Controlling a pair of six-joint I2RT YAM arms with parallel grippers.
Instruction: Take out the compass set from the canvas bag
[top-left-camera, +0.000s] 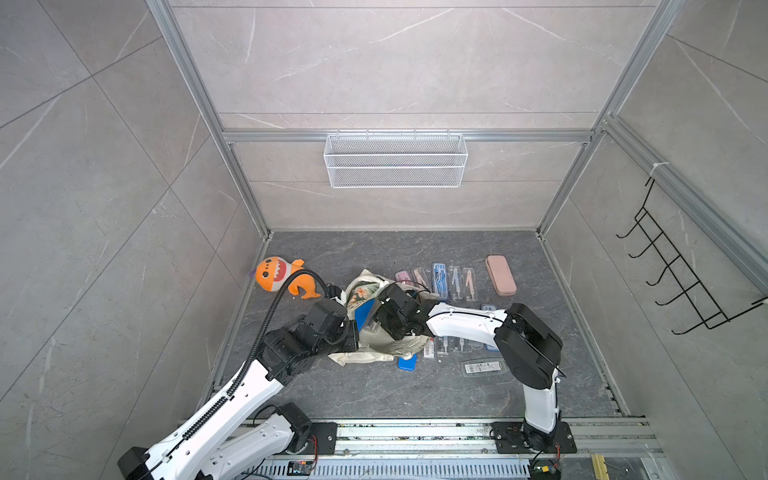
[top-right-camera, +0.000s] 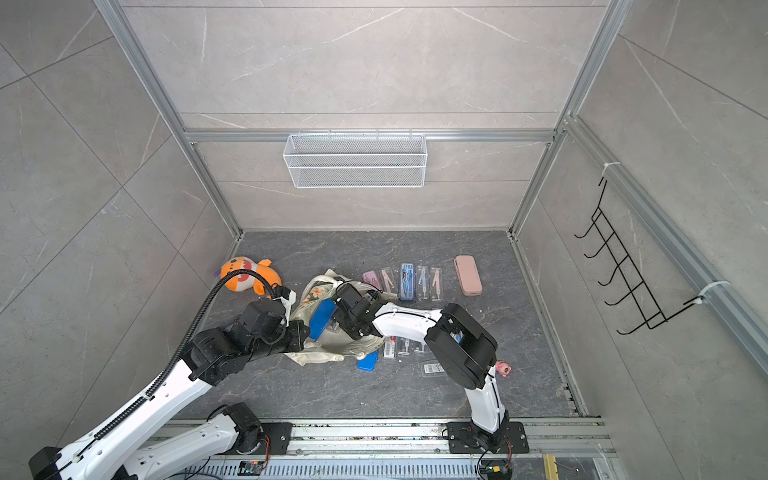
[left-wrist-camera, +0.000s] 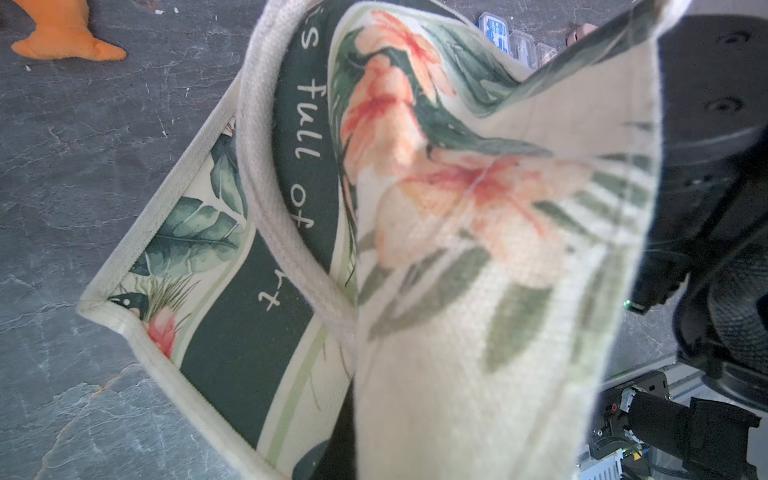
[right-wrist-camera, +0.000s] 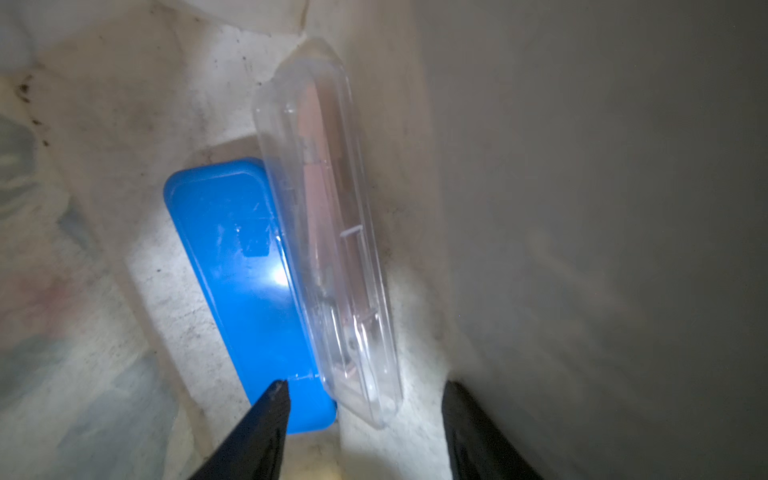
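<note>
My left gripper (top-left-camera: 347, 320) is shut on the rim of the cream canvas bag (left-wrist-camera: 480, 320), whose flower-printed fabric fills much of the left wrist view. My right gripper is inside the bag, part open, with dark fingers either side at the bottom of the right wrist view. Below it on the bag's floor lie a clear plastic case with pink tools (right-wrist-camera: 328, 224), apparently a compass set, and a blue case (right-wrist-camera: 232, 256) along its left side. The clear case's near end is just beyond the fingertips, not visibly held.
An orange plush shark (top-left-camera: 276, 273) lies left of the bag. Pencil cases and packaged sets (top-left-camera: 440, 281) line its back and right, with a pink case (top-left-camera: 500, 274) farther right. A wire basket (top-left-camera: 394, 160) and a black hook rack (top-left-camera: 668, 256) hang on the walls.
</note>
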